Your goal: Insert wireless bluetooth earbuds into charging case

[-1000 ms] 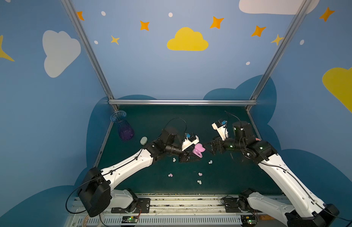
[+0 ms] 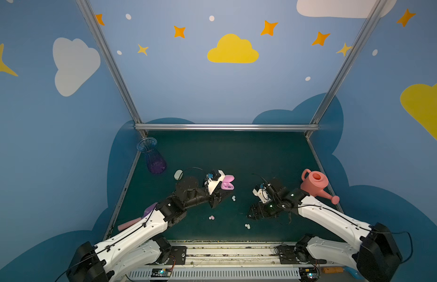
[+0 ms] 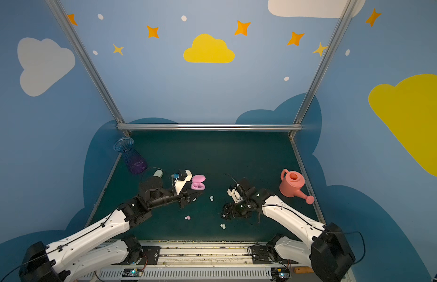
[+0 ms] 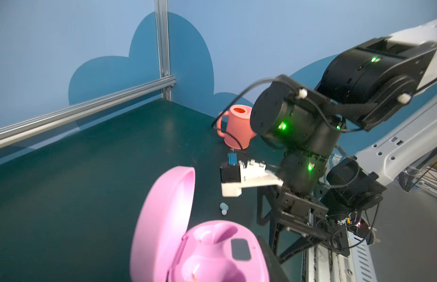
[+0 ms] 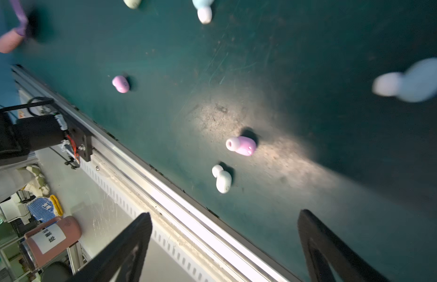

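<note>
The pink charging case has its lid raised. My left gripper is shut on it, holding it above the table; in the left wrist view one dark finger shows along its right side. Part of the case's inside is cut off by the frame edge. My right gripper is open and empty, pointing down over the front of the table. Ahead of its fingers lies a pink earbud, with a pale green earbud close beside it. Another pink earbud lies farther left.
Pale blue earbuds lie elsewhere on the table. A coral watering can stands at the right, a purple-blue vase at the back left, and a white oval object near it. The back middle of the table is clear.
My left gripper has moved left with the case. My right gripper has moved away from the case, toward the front and slightly left, over the earbuds.
</note>
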